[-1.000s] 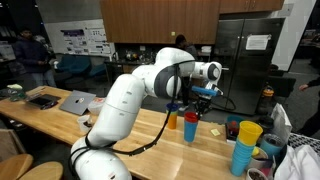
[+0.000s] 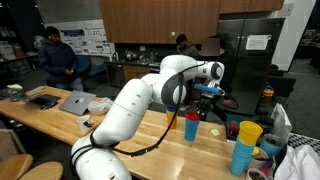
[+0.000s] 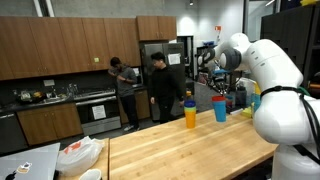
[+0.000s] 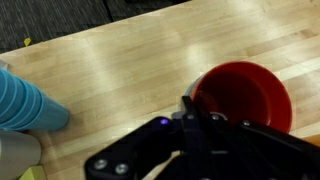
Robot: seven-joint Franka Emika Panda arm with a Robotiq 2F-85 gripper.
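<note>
A blue cup with a red inside [image 2: 191, 130] is at the middle of the table in exterior view 1. My gripper [image 2: 195, 108] is at its top, and in the wrist view its dark fingers [image 4: 190, 112] are shut on the left part of the red rim [image 4: 240, 100]. The same cup [image 3: 220, 110] appears upright under the gripper [image 3: 217, 92] in exterior view 2. I cannot tell whether its base touches the table. Beside it stands an orange cup [image 3: 190, 117] with blue at its top.
Stacked light-blue cups [image 2: 241, 157], a yellow cup [image 2: 249, 133] and other items crowd the table's right side. A laptop [image 2: 78, 103] lies at the far left. Bare wood [image 3: 170, 155] spreads across the table's front. People stand in the background.
The gripper and the cup have stayed in nearly the same place, with at most a slight shift. At the back left, a person has moved to the right.
</note>
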